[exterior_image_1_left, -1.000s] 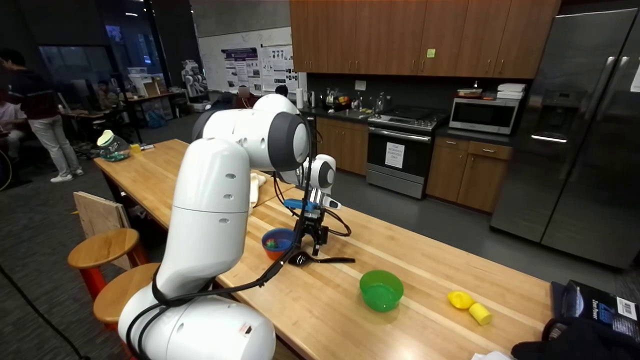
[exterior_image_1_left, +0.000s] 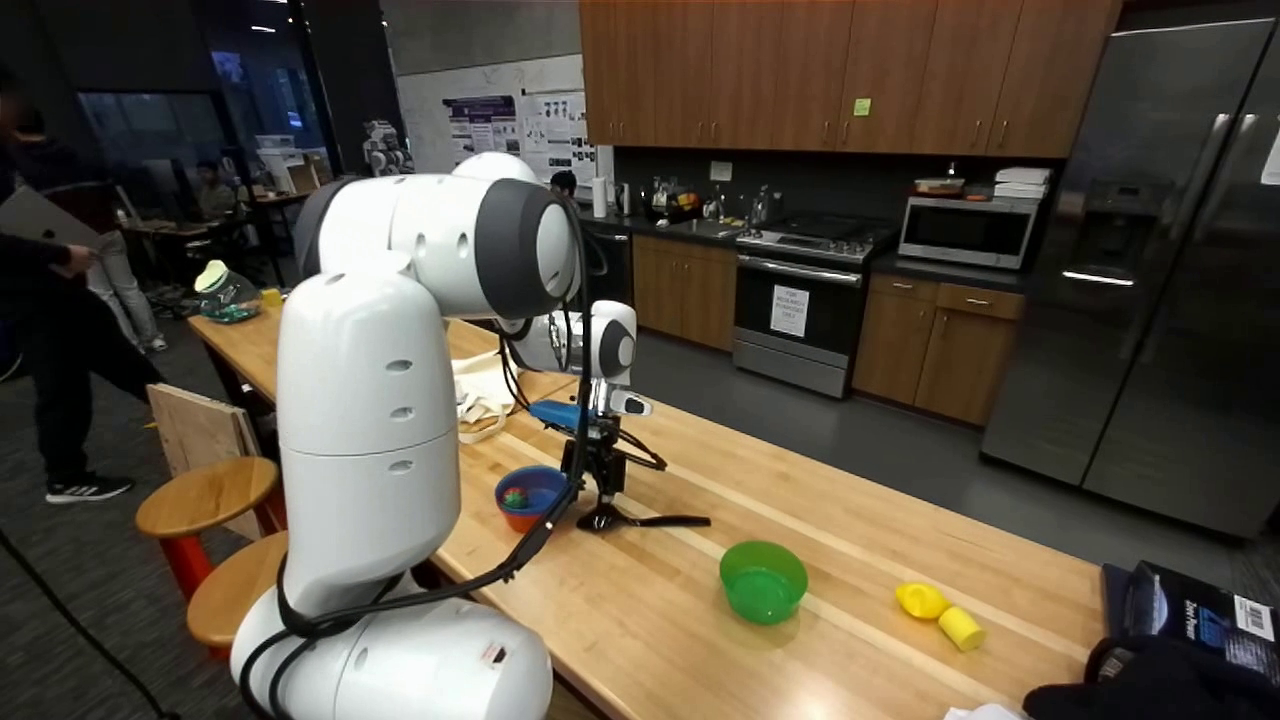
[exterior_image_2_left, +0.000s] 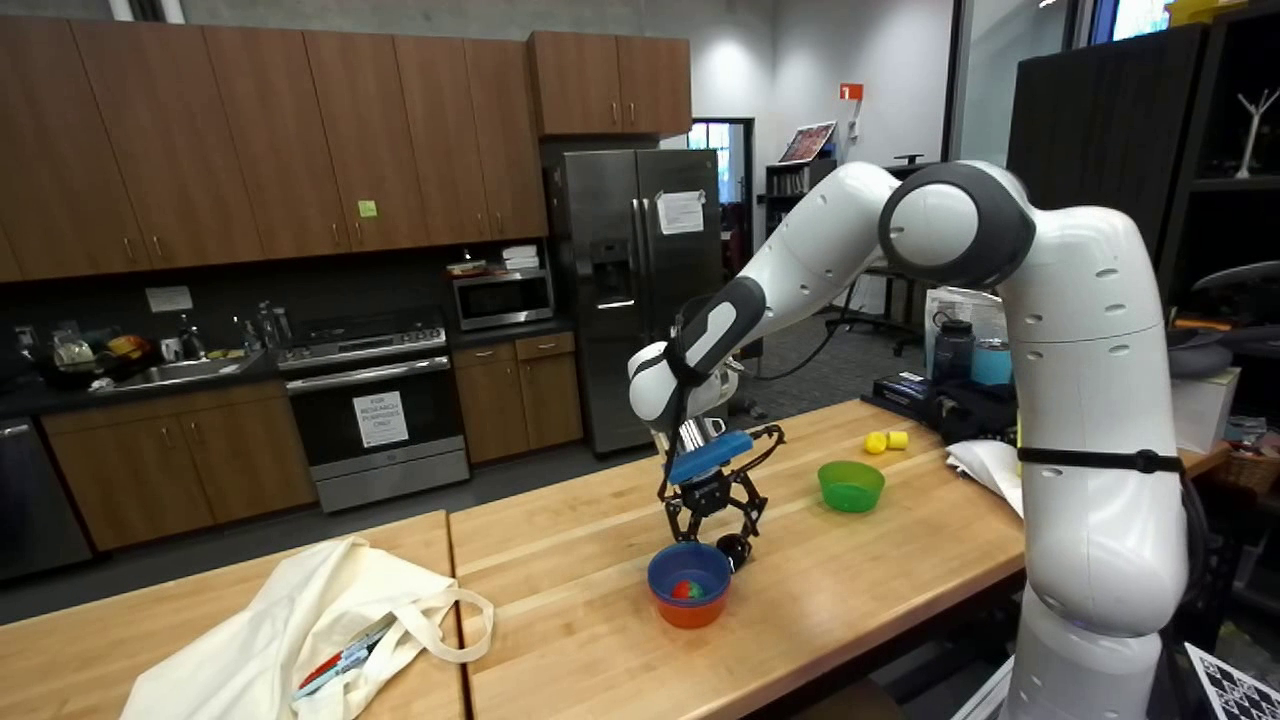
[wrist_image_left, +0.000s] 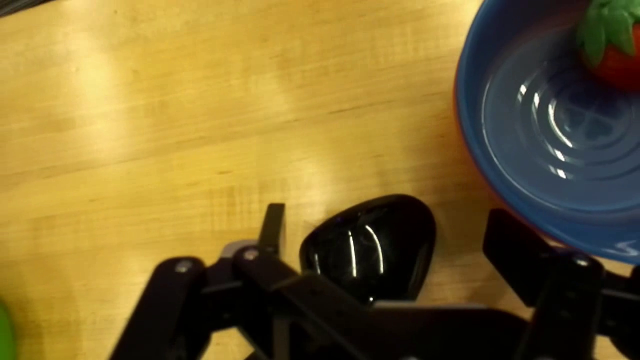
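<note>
My gripper is open, low over the table, its fingers on either side of the rounded head of a black spoon-like utensil (wrist_image_left: 375, 246). Nothing is gripped. In exterior view 1 the utensil's handle (exterior_image_1_left: 672, 521) lies flat, pointing toward the green bowl (exterior_image_1_left: 764, 584). One finger (wrist_image_left: 516, 258) is right against the rim of a bowl, blue inside and orange-red outside (wrist_image_left: 480, 138); whether it presses on it is hard to tell. Inside that bowl rests a red strawberry with green leaves (wrist_image_left: 621, 66). In exterior view 2 the gripper (exterior_image_2_left: 717, 534) stands just behind the bowl (exterior_image_2_left: 690, 616).
A yellow lemon-like piece (exterior_image_1_left: 921, 600) and a yellow cylinder (exterior_image_1_left: 961, 628) lie beyond the green bowl. A cream cloth bag (exterior_image_2_left: 270, 624) is on the adjoining tabletop. Dark items and a box (exterior_image_1_left: 1212, 612) crowd the far end. Wood between the bowls and back edge is bare except for the utensil and the two yellow pieces.
In exterior view 1 the arm and gripper have shifted left. The blue bowl has also slid left, away from the utensil. The utensil and green bowl look unmoved.
</note>
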